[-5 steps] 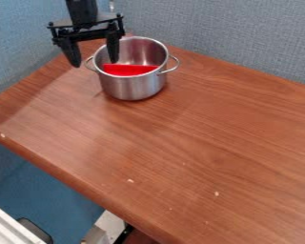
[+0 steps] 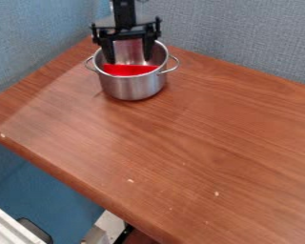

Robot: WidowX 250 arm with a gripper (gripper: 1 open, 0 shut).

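Note:
A steel pot (image 2: 132, 86) with two side handles stands at the back left of the wooden table, with something red (image 2: 127, 70) inside it. My black gripper (image 2: 126, 51) is over the pot, open, its two fingers at or just inside the rim. Whether they touch the pot or the red thing is hard to tell.
The table (image 2: 206, 152) is clear to the right and in front of the pot. Grey-blue padded walls (image 2: 244, 33) border the back and left. A white object (image 2: 9, 229) lies beyond the table's edge at lower left.
My gripper has moved right from the left of the pot to over its opening, and appears at about the same height now. The pot stands where it was.

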